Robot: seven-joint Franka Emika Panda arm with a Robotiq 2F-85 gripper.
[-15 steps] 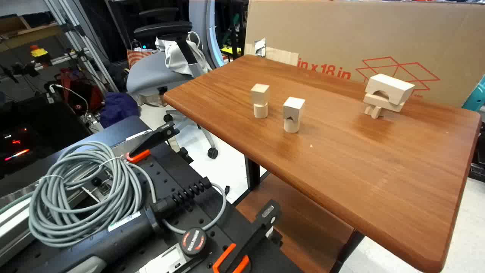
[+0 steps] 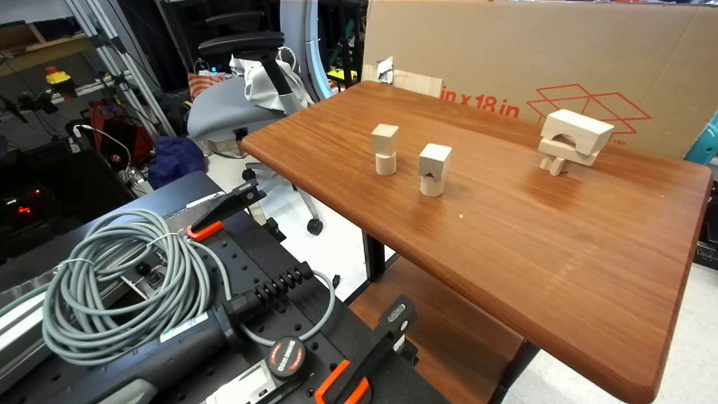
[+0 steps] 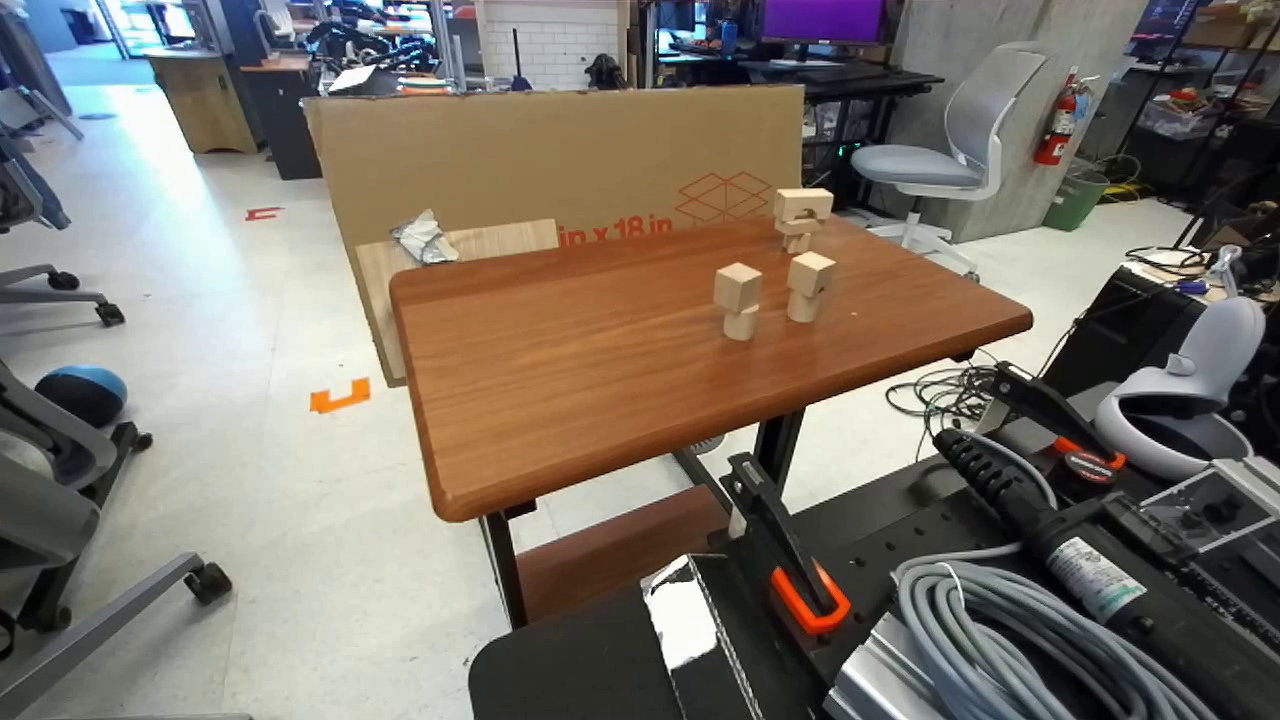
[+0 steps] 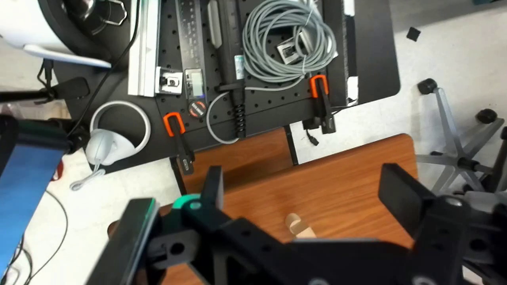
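Observation:
Two short stacks of pale wooden blocks stand on the brown table (image 2: 538,269): in exterior view 1, the left stack (image 2: 385,142) and the right stack (image 2: 435,164) each have a squarish block over a round one. Farther right, near the cardboard, rises a third stack (image 2: 577,131), with an arch block on top of a flat piece and small supports. My gripper appears only in the wrist view, its black fingers wide open above the table with nothing held. Beyond it a wooden block (image 4: 297,223) shows, partly covered by the gripper body.
A cardboard sheet (image 3: 540,156) lines the table's far side. Next to the near edge is a black bench with coiled grey cable (image 4: 290,42) and orange-handled clamps (image 3: 810,600). Much of the tabletop is bare, including its left half in exterior view 2.

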